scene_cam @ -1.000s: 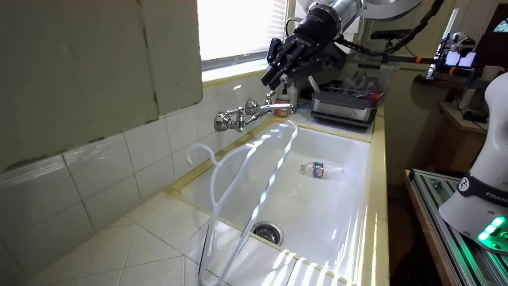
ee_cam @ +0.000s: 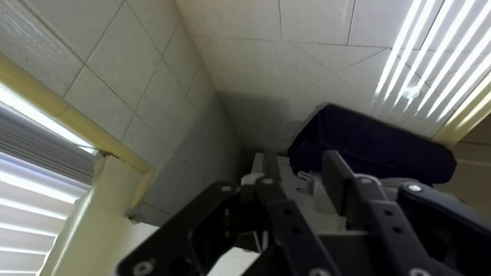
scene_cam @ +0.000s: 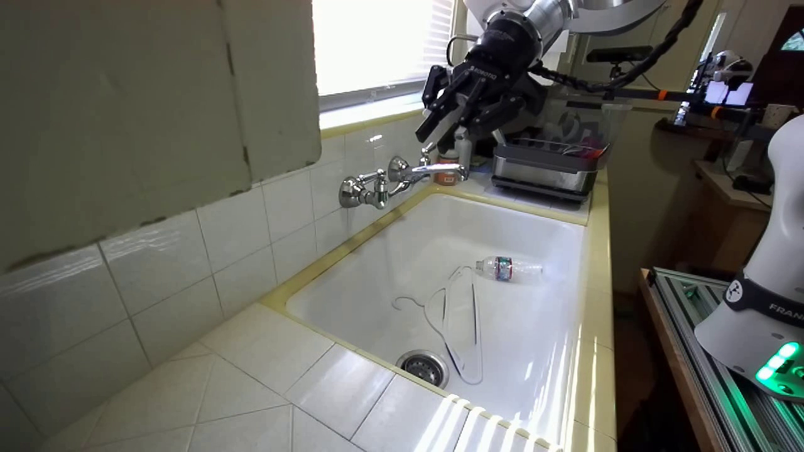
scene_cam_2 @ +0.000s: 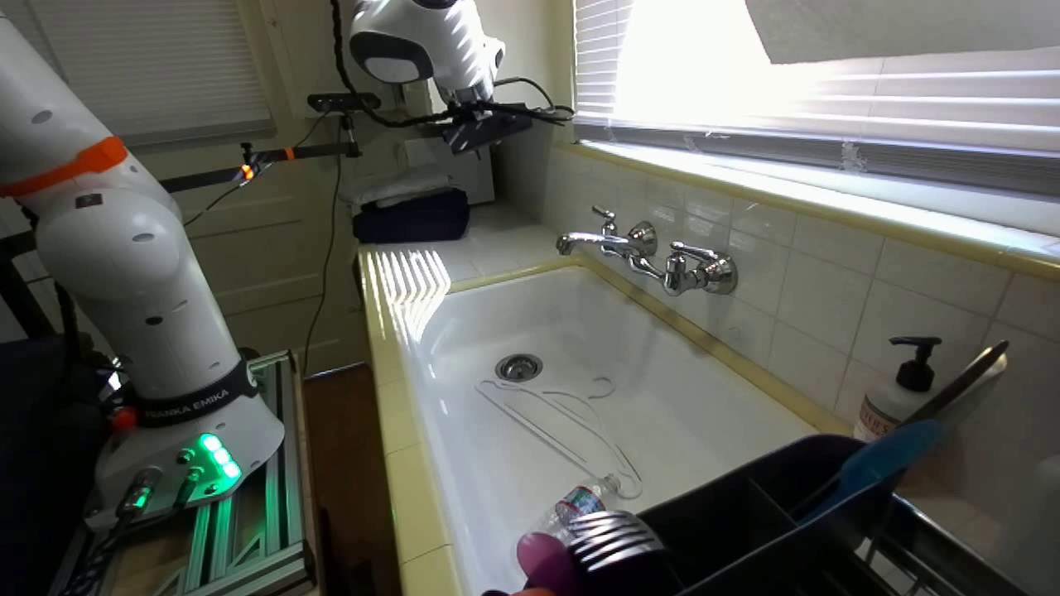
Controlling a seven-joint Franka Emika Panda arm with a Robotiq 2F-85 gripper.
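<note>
A white clothes hanger (scene_cam: 476, 324) lies on the floor of the white sink (scene_cam: 520, 339), its hook toward the wall and its frame reaching close to the drain. In the second exterior view the same hanger (scene_cam_2: 537, 429) rests flat, one end close to the bottle. High above the sink's faucet end in the first exterior view is my gripper (scene_cam: 450, 128), well clear of the hanger. The wrist view shows my gripper open, with a gap between its fingers and nothing held there. The second exterior view does not show the fingertips clearly.
A clear plastic bottle (scene_cam: 509, 269) lies in the sink. The chrome faucet (scene_cam: 433, 169) juts from the tiled wall, and a dish rack (scene_cam: 546, 166) stands at the sink's end. On the opposite counter is a dark folded cloth (scene_cam_2: 412, 217). Tiled counter (scene_cam: 256, 361) lies bare nearby.
A second ago the hanger was up in front of the camera, over the sink and counter; now it lies in the sink. My gripper's fingers have spread apart, with the arm almost still.
</note>
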